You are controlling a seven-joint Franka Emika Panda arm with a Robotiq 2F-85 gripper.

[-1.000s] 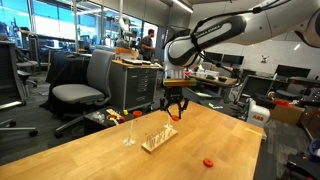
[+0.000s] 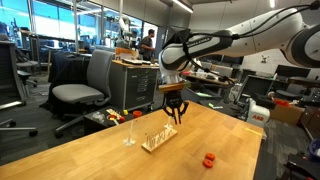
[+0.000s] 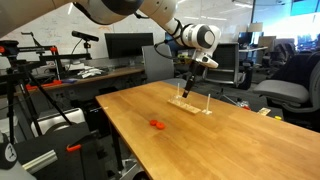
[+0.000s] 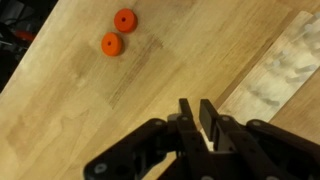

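Observation:
Two small orange-red discs [image 4: 112, 44] with dark centres lie close together on the wooden table, at the upper left of the wrist view. Exterior view 2 has the same discs [image 3: 160, 125] left of the board. A pale wooden board [image 2: 158, 138] with small pegs rests on the table. Above its right end, in exterior view 1, hangs my gripper [image 2: 174, 122]. Its fingertips, at the bottom of the wrist view [image 4: 195, 104], stand slightly apart with nothing between them. The board's edge shows to their right.
A thin white post [image 2: 129, 132] stands beside the board. A small red object [image 2: 137, 114] shows near it, its support unclear. Office chairs [image 2: 100, 75] stand beyond the table. Much of the front tabletop [image 3: 240, 145] is clear.
A second before, an orange-red disc was at the gripper above the board. About a second ago one disc lay alone on the table, and it now lies beside the other disc. The gripper has moved.

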